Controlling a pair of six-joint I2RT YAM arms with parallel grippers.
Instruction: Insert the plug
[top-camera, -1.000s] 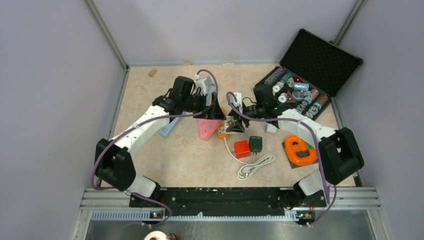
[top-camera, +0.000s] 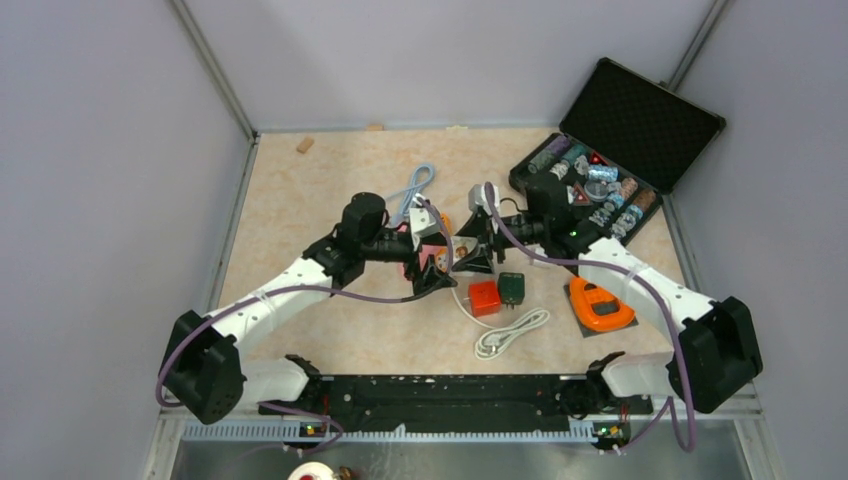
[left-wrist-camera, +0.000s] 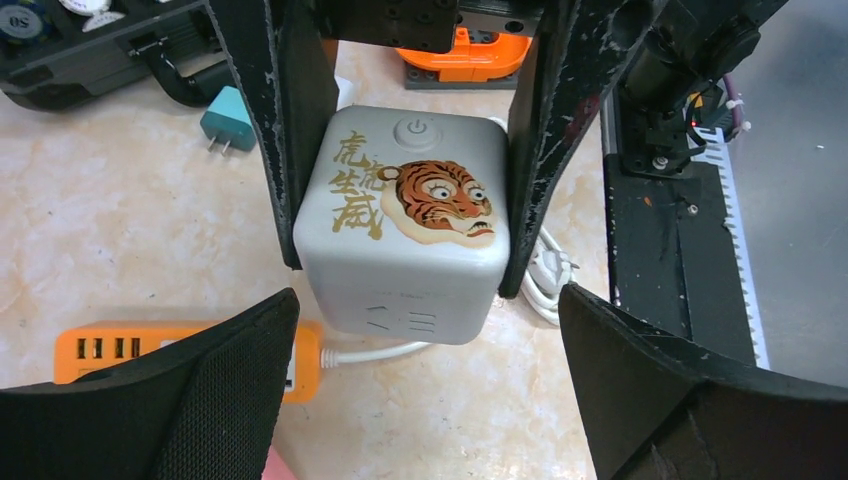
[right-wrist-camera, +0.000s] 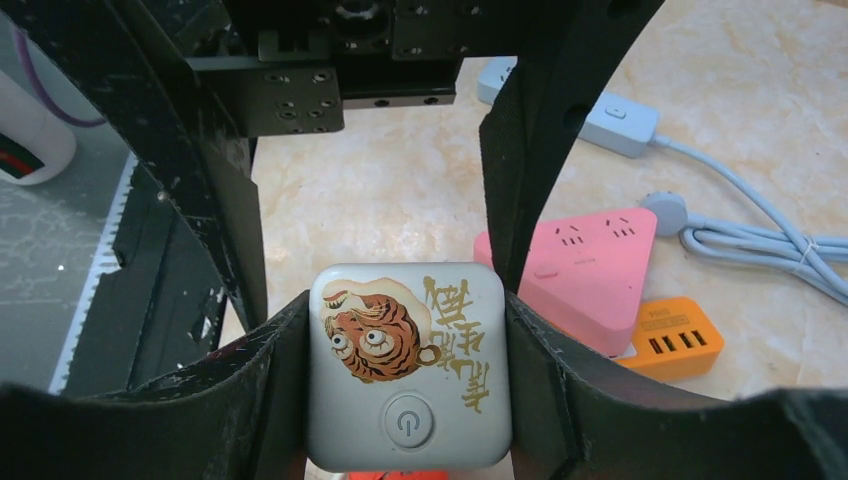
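Observation:
A white cube power strip with a tiger print (left-wrist-camera: 420, 200) is raised over the table between my two grippers. In the right wrist view it sits between the fingers of my right gripper; whether they are clamped is hard to tell, though they touch both sides. My left gripper is open around the cube's lower part in its own view, its fingers apart from it. Below lie an orange power strip (left-wrist-camera: 190, 335), a pink one (right-wrist-camera: 570, 280) and red (top-camera: 484, 298) and dark green (top-camera: 511, 289) plug adapters.
An open black case of chips (top-camera: 590, 180) stands back right. An orange object on a dark mat (top-camera: 600, 310) is at right. Coiled white (top-camera: 510, 335) and blue (right-wrist-camera: 750, 245) cables lie on the table. The left of the table is fairly clear.
My left gripper has moved toward the front of the table, up to the cube. My right arm has shifted slightly, with the cube still between its fingers.

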